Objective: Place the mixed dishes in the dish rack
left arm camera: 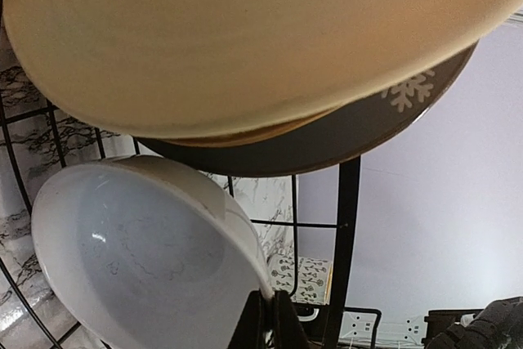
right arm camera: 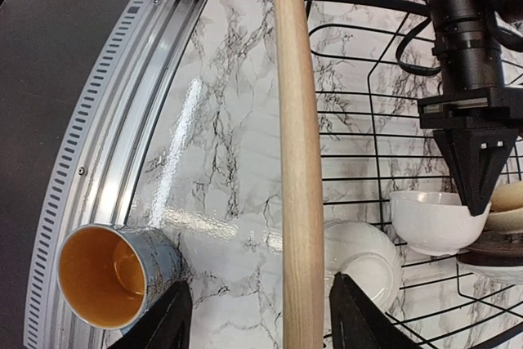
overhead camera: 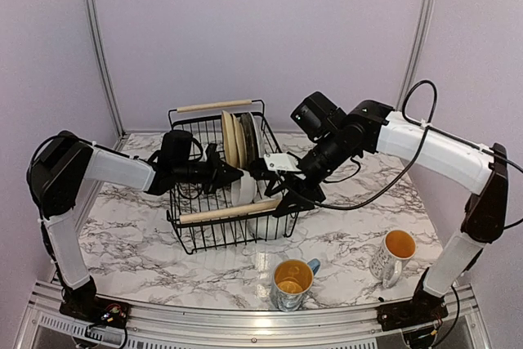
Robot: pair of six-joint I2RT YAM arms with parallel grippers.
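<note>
In the black wire rack [overhead camera: 192, 234], plates [overhead camera: 230, 140] stand upright at the back. A white bowl [left arm camera: 139, 251] sits tilted in front of them; my left gripper is shut at its rim, whether gripping it I cannot tell. A second white bowl [right arm camera: 364, 275] lies lower in the rack, near the front wooden handle [right arm camera: 298, 161]. My right gripper is part open over that handle, its fingers either side of it in the right wrist view, contact unclear.
An orange-lined mug [overhead camera: 292, 284] with blue handle stands at the front, a patterned mug [overhead camera: 391, 255] at the front right. Bare marble surrounds the rack.
</note>
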